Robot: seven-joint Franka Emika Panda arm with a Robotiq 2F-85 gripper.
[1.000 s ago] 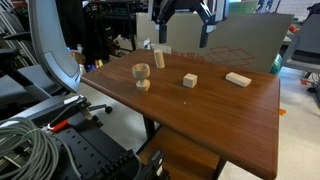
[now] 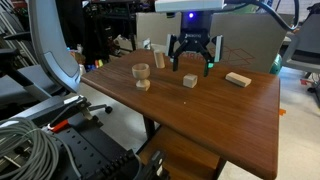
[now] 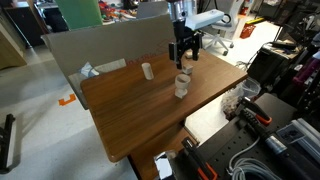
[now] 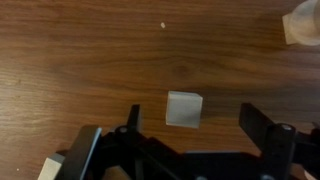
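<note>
A small pale cube-like block (image 2: 190, 81) rests on the dark wooden table. The wrist view shows this block (image 4: 184, 110) between and slightly ahead of the two black fingertips, with bare wood on both sides of it. My gripper (image 2: 191, 69) hangs just above the block, pointing down, its fingers spread wide. Nothing is held; in the wrist view the gripper has a clear gap on each side of the block.
A goblet-like cup (image 2: 142, 77) stands left of the block. Behind it is an upright pale piece (image 2: 159, 60), and a flat light block (image 2: 238, 78) lies to the right. The table's front right (image 2: 240, 125) is clear. Coiled cable (image 2: 28, 150) lies beside the robot base.
The objects on the table have not moved.
</note>
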